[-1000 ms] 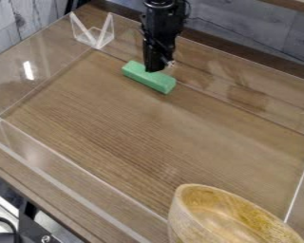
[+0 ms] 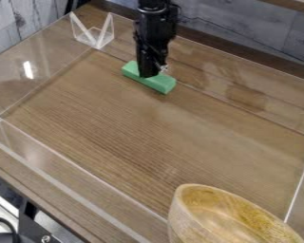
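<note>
My black gripper (image 2: 151, 59) points down at the back of the table, over a green block (image 2: 152, 84). Its fingertips are at or just above the block's far side; whether they touch it cannot be told, nor whether they are open or shut.
A large yellow bowl (image 2: 224, 223) sits at the front right. A clear plastic bracket (image 2: 94, 28) stands at the back left near the wall. The wooden table (image 2: 129, 142) is otherwise bare through the middle and right.
The gripper has shifted slightly left over the last second. The green block looks unmoved.
</note>
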